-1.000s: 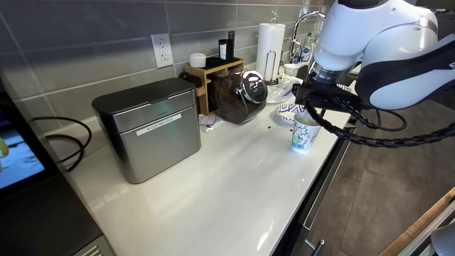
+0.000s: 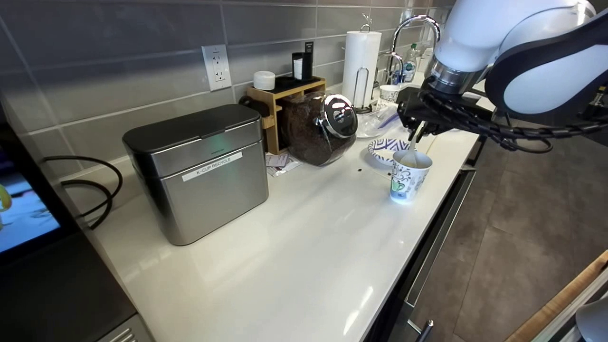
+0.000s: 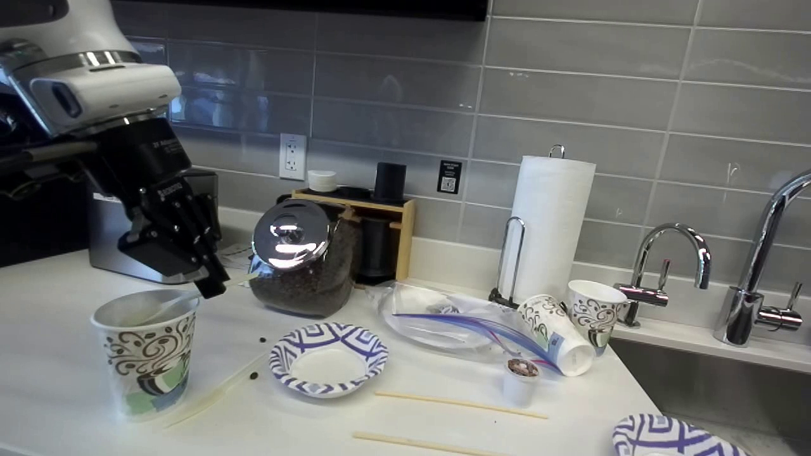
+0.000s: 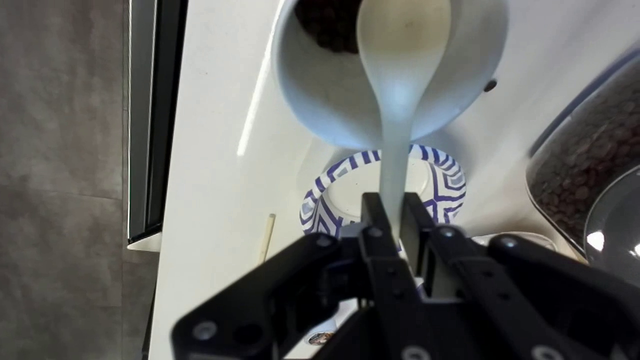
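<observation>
A white plastic spoon [image 4: 396, 108] is pinched between the fingers of my gripper, which is shut on its handle. Its bowl end reaches over and into a patterned paper cup [image 3: 148, 357] standing upright on the counter. Dark coffee beans [image 4: 331, 24] lie at the bottom of that cup in the wrist view. The spoon's bowl looks empty of beans. In exterior view 2 the gripper [image 3: 209, 285] hangs just beyond the cup's rim, and the handle sticks out past the fingers. A blue-and-white paper bowl [image 3: 328, 360] sits beside the cup, empty.
A glass jar of beans [image 3: 304, 266] leans near the wall. Wooden sticks [image 3: 460, 404], a small cup with contents [image 3: 521, 382], a plastic bag [image 3: 433, 315] and other paper cups [image 3: 595, 313] lie toward the sink. The counter before the steel bin [image 2: 199, 176] is clear.
The arm has risen and shifted right in exterior view 1, with the gripper higher above the cup. The spoon handle now shows above the rim. The cup stands in much the same place.
</observation>
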